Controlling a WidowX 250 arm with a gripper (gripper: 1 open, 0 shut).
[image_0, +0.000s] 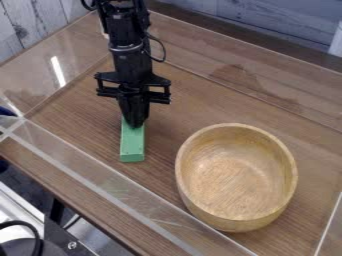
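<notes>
A black robot arm with its gripper (132, 112) reaches down from the top of the view onto the upper end of a green rectangular block (132, 147), which lies lengthwise on the wooden table (174, 60). The gripper looks shut, its tips low over or on the block's far end. Whether anything is between the fingers is hidden.
A large round wooden bowl (235, 180) sits at the right front, apart from the block. The table behind and left of the arm is clear. Cables lie at the lower left, beyond the table's edge.
</notes>
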